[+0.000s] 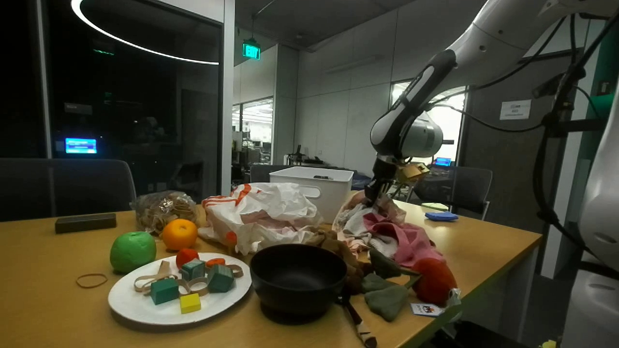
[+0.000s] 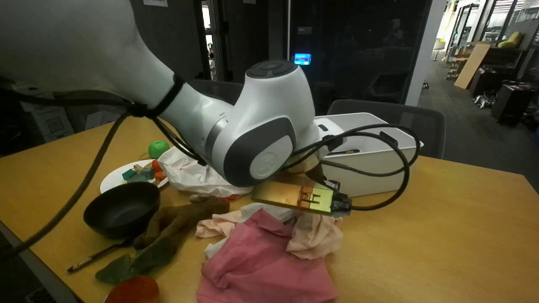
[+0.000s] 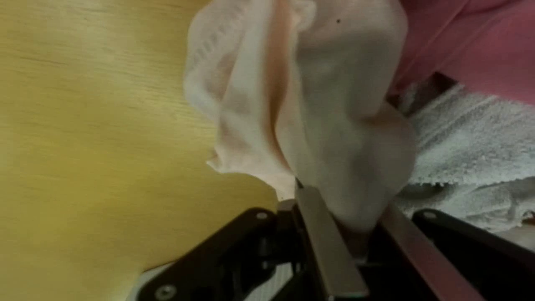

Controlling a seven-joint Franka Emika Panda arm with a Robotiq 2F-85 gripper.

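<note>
Bunched between the fingers of my gripper is a pale peach cloth; the fingers are shut on it. The cloth spreads up through the middle of the wrist view, its left edge over bare table. A pink cloth and a grey-white towel lie to its right. In exterior view 2 the arm hides the fingertips, and the peach cloth shows below them beside the pink cloth. Exterior view 1 has the gripper low at the top of the cloth pile.
Right behind the pile stands a white bin. A white plastic bag, black bowl, brown plush toy and white plate with blocks crowd the other side. Free table lies to the right in exterior view 2.
</note>
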